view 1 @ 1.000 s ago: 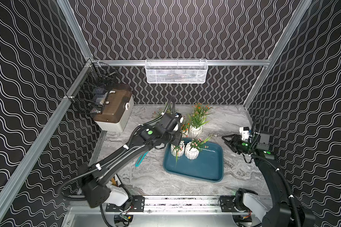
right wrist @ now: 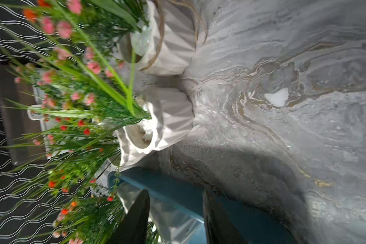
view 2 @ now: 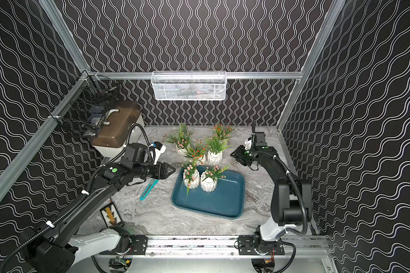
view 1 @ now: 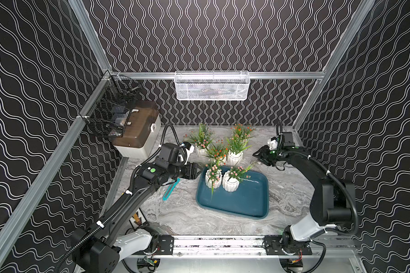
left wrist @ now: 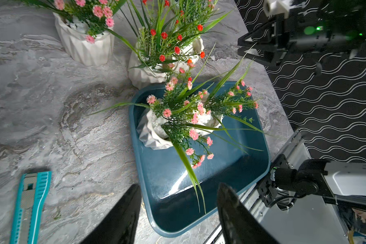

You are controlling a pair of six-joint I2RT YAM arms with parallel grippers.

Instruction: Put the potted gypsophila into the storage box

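Two potted pink-flowered plants stand in the teal tray (view 1: 232, 204): one on the left (view 1: 213, 178), one on the right (view 1: 231, 183). Several more white pots with pink, red and orange flowers (view 2: 215, 157) stand behind it on the marble top. My left gripper is open, with empty fingers, beside the tray's left side, above the table. My right gripper is open and empty to the right of the back pots, which fill its wrist view at the left.
A box with a brown lid (view 1: 136, 122) stands at the back left. A white wire basket (view 1: 211, 88) hangs on the back wall. A cyan tool (left wrist: 30, 203) lies left of the tray. Bare table shows at the right.
My right arm has moved inward and toward the back, nearer the back pots. My left gripper has drawn back leftward from over the plants in the tray.
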